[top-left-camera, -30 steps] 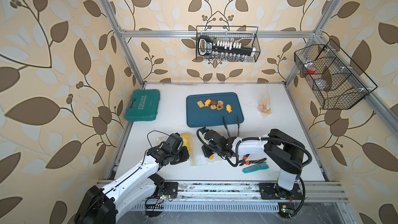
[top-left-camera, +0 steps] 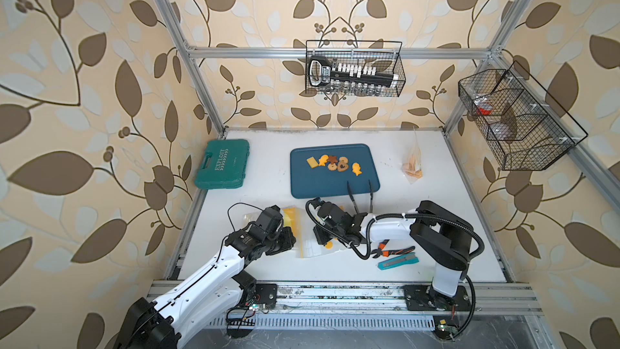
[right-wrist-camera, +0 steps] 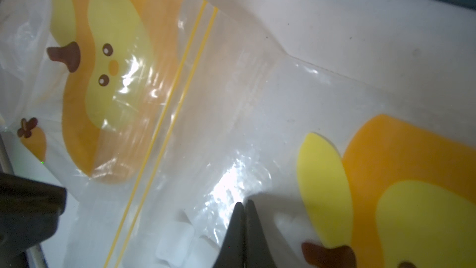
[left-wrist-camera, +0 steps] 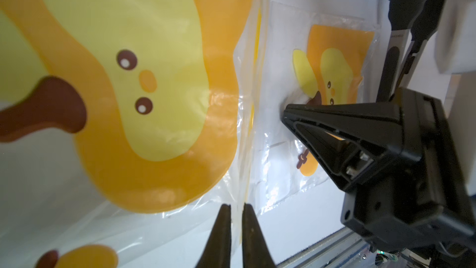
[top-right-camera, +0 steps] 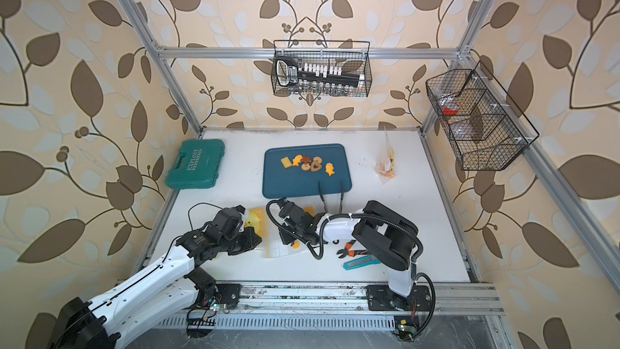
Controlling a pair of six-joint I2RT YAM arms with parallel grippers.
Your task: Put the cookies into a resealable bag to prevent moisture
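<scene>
Cookies [top-left-camera: 332, 163] of several shapes lie on the dark blue tray [top-left-camera: 303, 186]. Nearer the front, a clear bag with an orange-and-yellow cartoon print [left-wrist-camera: 163, 69] lies flat. Its mouth, with two yellow zip lines, faces another printed clear bag [right-wrist-camera: 322, 94] on the right. My left gripper has its fingertips slightly apart, one on either side of the left bag's mouth edge. My right gripper is shut, its tips down at the right bag's clear film; whether film is pinched there cannot be made out.
Black-handled tongs [top-left-camera: 361, 197] lie at the tray's front edge. Pliers [top-left-camera: 394, 252] and a teal cutter [top-left-camera: 398, 261] are right of the bags. A green case [top-left-camera: 222, 163] stands back left, a small filled bag [top-left-camera: 412, 166] back right.
My left gripper has shifted very slightly over the left bag's mouth. The right arm, tray and cookies look still.
</scene>
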